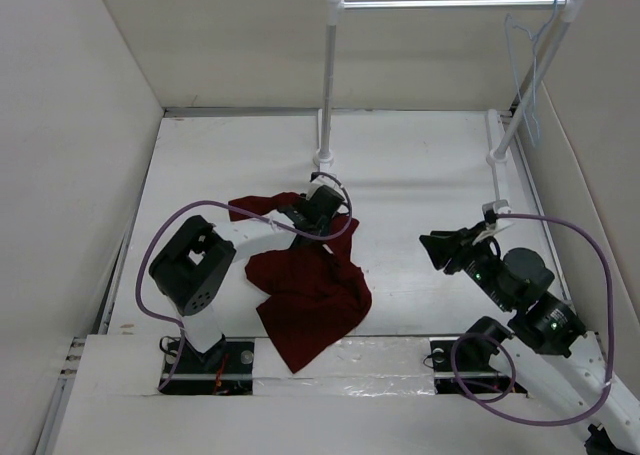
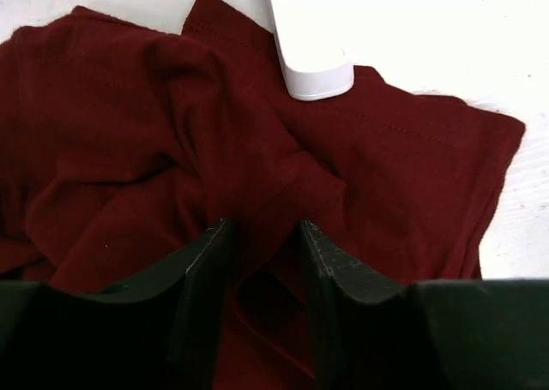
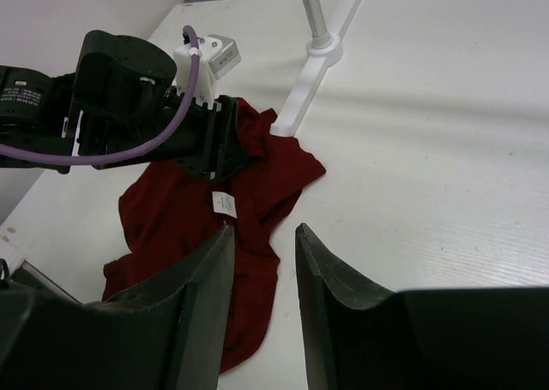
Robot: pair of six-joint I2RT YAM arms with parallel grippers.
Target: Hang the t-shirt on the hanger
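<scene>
The dark red t-shirt (image 1: 310, 305) lies crumpled on the white floor, left of centre in the top view. My left gripper is over it, its part-open fingertips at a fold of the cloth; whether cloth is held cannot be told. My right gripper is part open over the floor at the right, apart from the shirt, with nothing between its fingers. A pale blue hanger (image 1: 532, 95) hangs at the right end of the rail.
The white rack (image 1: 450, 3) stands at the back, and its left foot (image 3: 300, 99) reaches the shirt's edge. The floor between the shirt and my right gripper is clear. Walls bound the left, back and right.
</scene>
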